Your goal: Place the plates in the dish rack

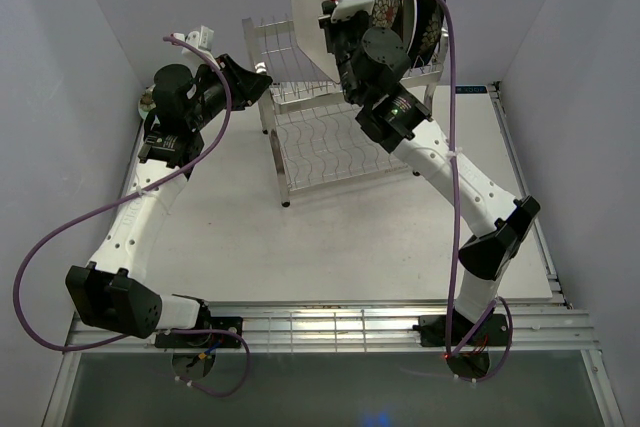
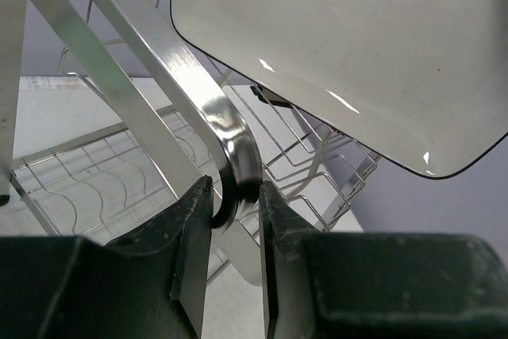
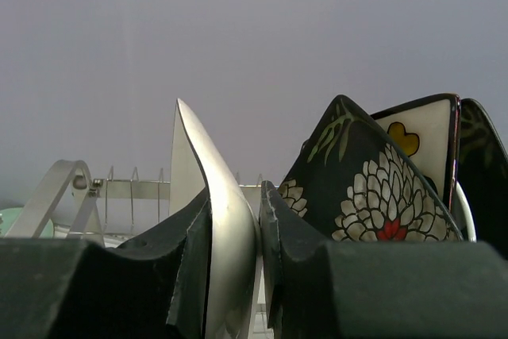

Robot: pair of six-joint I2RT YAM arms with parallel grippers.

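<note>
A white plate hangs in the air above the upper tier of the metal dish rack, held by my right gripper, which is shut on its edge. In the left wrist view the plate's glossy face fills the upper right. My left gripper is shut on the bent end of the rack's metal frame, at the rack's left side. Several dark floral plates stand on edge at the right of the upper tier, beside the white plate.
The rack's lower shelf looks empty. Bare table lies in front of the rack. Walls close in on both sides. A pale green round item is partly visible beyond the rack's left.
</note>
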